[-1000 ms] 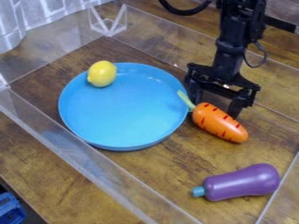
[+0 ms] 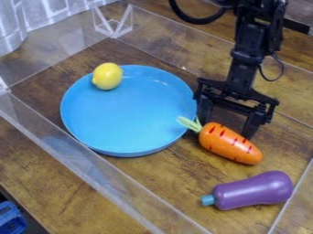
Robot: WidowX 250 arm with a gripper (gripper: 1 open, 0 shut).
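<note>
My black gripper (image 2: 235,111) is lowered at the right of the blue plate (image 2: 91,119), its open fingers just above and behind an orange toy carrot (image 2: 228,144). The carrot lies on the wooden surface beside the plate, its green top toward the plate's right rim. Whether a finger touches it cannot be told. A yellow toy lemon (image 2: 106,76) sits on the plate's back left rim, and a purple toy eggplant (image 2: 252,190) lies at the front right.
Clear plastic walls run along the left and front of the wooden surface (image 2: 159,201). Bare wood shows behind the plate and to the right of the carrot.
My gripper has moved toward the front and slightly right, and the carrot has moved a little to the front and right, turning slightly. The lemon and eggplant are where they were.
</note>
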